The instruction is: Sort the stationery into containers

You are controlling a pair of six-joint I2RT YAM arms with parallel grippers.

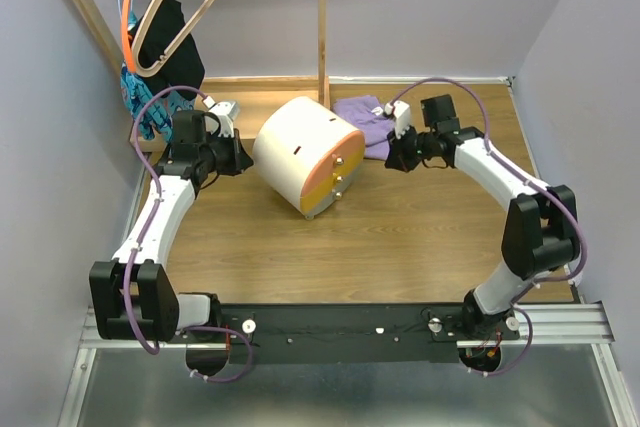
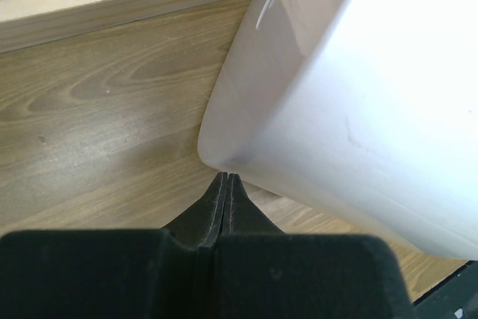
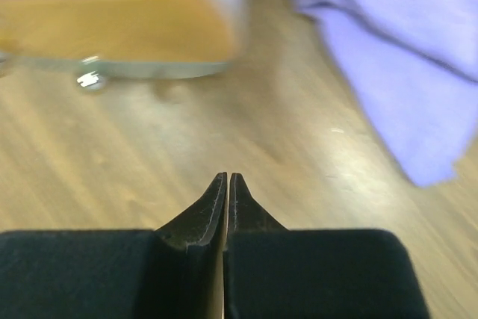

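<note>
A white rounded cabinet (image 1: 300, 147) with an orange and a yellow drawer front and round knobs stands at an angle mid-table. At its left side, my left gripper (image 1: 241, 169) points inward; in the left wrist view its fingertips (image 2: 228, 184) are together by the cabinet's lower edge (image 2: 284, 177), with nothing visible between them. My right gripper (image 1: 402, 166) hovers over the table right of the drawer fronts. In the right wrist view its fingers (image 3: 198, 214) are shut to a thin gap, and no object shows there. The yellow drawer front (image 3: 112, 31) looks blurred. No stationery is visible.
A purple cloth (image 1: 365, 117) lies behind the right gripper. Along the back left runs a wooden ledge (image 1: 235, 102) with a post (image 1: 322, 27). Hangers (image 1: 190, 27) and dark clothing (image 1: 165, 42) hang at top left. The front of the table is bare.
</note>
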